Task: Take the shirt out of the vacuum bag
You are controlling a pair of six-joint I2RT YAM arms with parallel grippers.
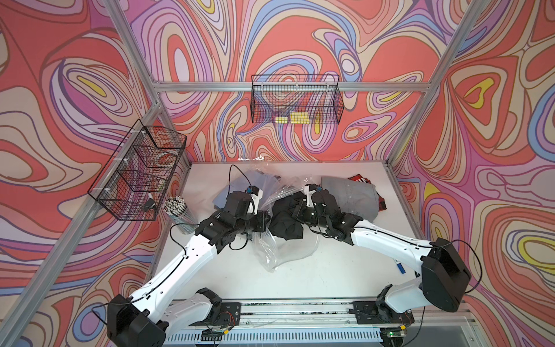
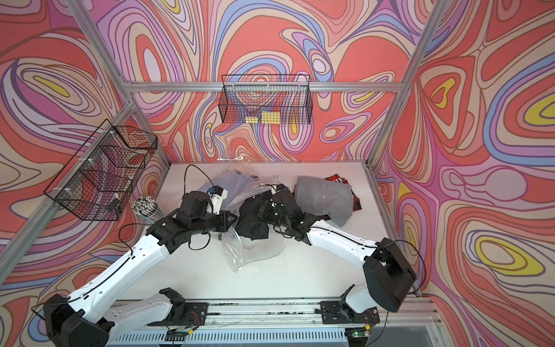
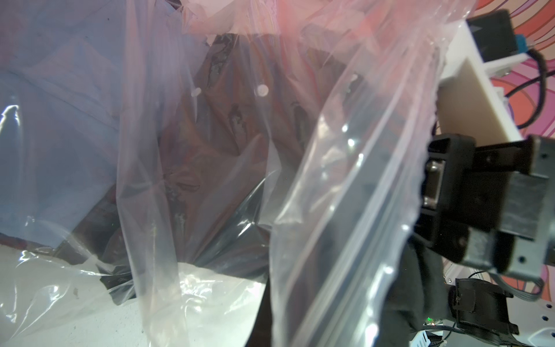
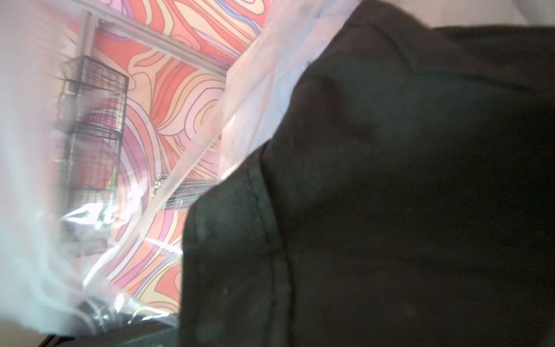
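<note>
A large clear plastic bag [image 1: 277, 254] lies crumpled at the middle of the table [image 1: 347, 271]. A dark shirt [image 1: 286, 222] shows at its opening, between my grippers. My left gripper [image 1: 260, 219] is shut at the bag's raised edge; in the left wrist view the plastic hides its fingertips. My right gripper [image 1: 303, 211] is shut on the dark shirt, whose cloth fills most of the right wrist view [image 4: 404, 190]. A blue cloth [image 1: 228, 188] lies under clear plastic at the back left.
A grey folded cloth [image 1: 347, 193] over red fabric lies at the back right. A container of sticks [image 1: 176, 211] stands at the left edge. Wire baskets [image 1: 297, 101] hang behind and at left. The table's front is clear except at the right, where a blue marker lies.
</note>
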